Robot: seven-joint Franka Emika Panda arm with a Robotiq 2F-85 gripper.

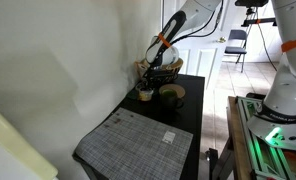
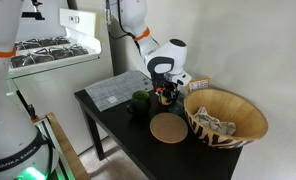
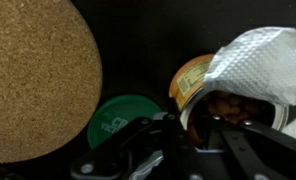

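My gripper reaches over the mouth of a jar (image 3: 193, 78) with an orange label in the wrist view. It is shut on something, but dark hardware hides what lies between its fingers. Reddish-brown pieces (image 3: 225, 104) show inside the jar. A crumpled white cloth or paper (image 3: 256, 62) overlaps part of the jar's opening in that view. In the first exterior view the gripper (image 1: 145, 87) is low at the jar (image 1: 145, 96), on the far part of the black table. The second exterior view has the gripper (image 2: 166, 91) there too, small and partly blocked.
A green lid (image 3: 125, 122) lies near the jar. Beside it is a round cork mat (image 3: 36, 75). A dark green mug (image 2: 140, 103) stands close by. The wooden basket (image 2: 250, 118) holds white cloth. A grey mat (image 1: 133, 146) covers the table's other end.
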